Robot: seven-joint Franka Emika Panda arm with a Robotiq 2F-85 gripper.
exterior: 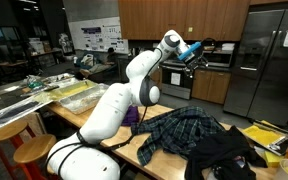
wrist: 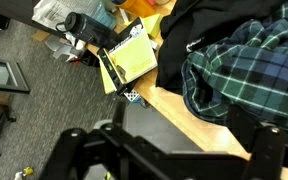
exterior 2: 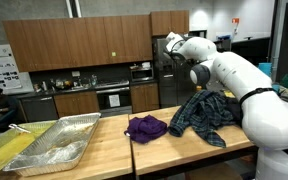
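Observation:
My gripper is open, its dark fingers wide apart at the bottom of the wrist view with nothing between them. In exterior view 1 the hand [exterior: 190, 52] is high above the table, toward its far edge. A dark plaid cloth [exterior: 176, 132] lies crumpled on the table below, apart from the gripper; it fills the right of the wrist view [wrist: 259, 75]. Beside it is a black cloth [exterior: 221, 152], partly showing at the top of the wrist view [wrist: 189, 30]. A purple cloth [exterior 2: 147, 128] lies on the table's other side.
Foil trays [exterior 2: 59, 138] stand at one end of the table. Yellow packets [wrist: 134, 57] and a black cylindrical object [wrist: 87, 28] crowd the other end. Bare wood [exterior 2: 109, 132] shows between the trays and the purple cloth. Stools [exterior: 34, 148] stand beside the table.

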